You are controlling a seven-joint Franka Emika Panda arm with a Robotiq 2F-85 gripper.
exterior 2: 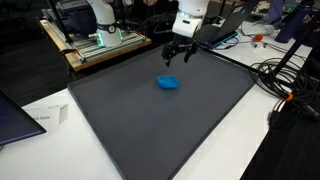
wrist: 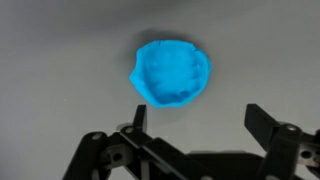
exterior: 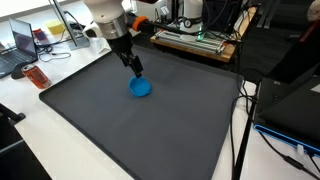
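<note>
A small bright blue object (exterior: 140, 87), shallow and roundish like a bowl or lid, lies on the dark grey mat (exterior: 110, 125). From the wrist view, the blue object (wrist: 171, 73) shows a rough rim and a pointed bulge at its left, and it sits beyond the fingertips. My gripper is open, its two black fingers spread wide with nothing between them. In exterior view 2 the gripper (exterior 2: 176, 62) hangs above and just behind the blue object (exterior 2: 167, 82), apart from it.
An orange-red can (exterior: 37, 77) and a laptop (exterior: 25, 39) stand at the left, off the mat. Behind the mat is a wooden board (exterior: 200, 42) with white-and-green items. Cables (exterior 2: 285, 80) run along the far side. The mat around the blue object is clear.
</note>
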